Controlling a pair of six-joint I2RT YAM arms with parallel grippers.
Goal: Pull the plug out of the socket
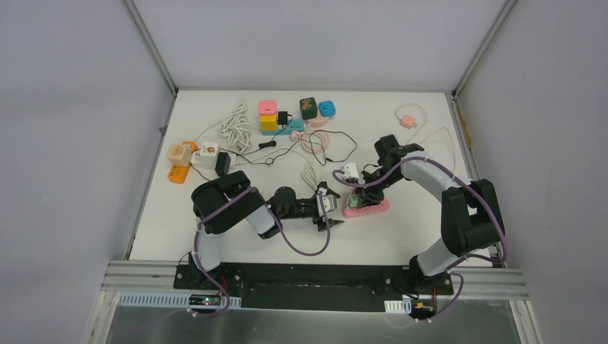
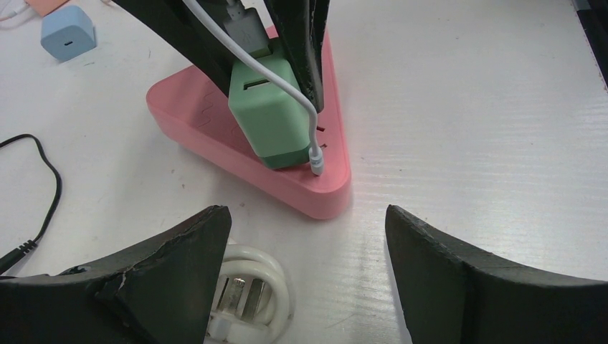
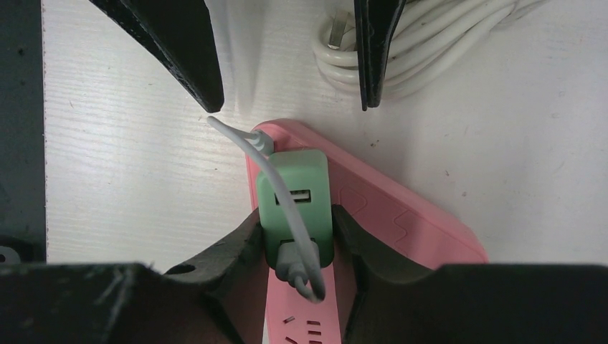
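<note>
A pink triangular power strip (image 2: 188, 119) carries a green cube charger (image 2: 267, 123) with a white cable plugged into it. My right gripper is shut on the green charger, its fingers on both sides, as the right wrist view shows. My left gripper stands open just short of the strip, nothing between its fingers, with a coiled white cable (image 2: 259, 259) beside them. In the top view the pink strip (image 1: 374, 208) lies at the right front of the table, under my right gripper.
Power strips, adapters and cube plugs (image 1: 268, 122) crowd the back and left, with tangled cables (image 1: 234, 129) among them. A small salmon plug (image 1: 409, 122) lies at the back right. The front middle and right edge of the table are fairly clear.
</note>
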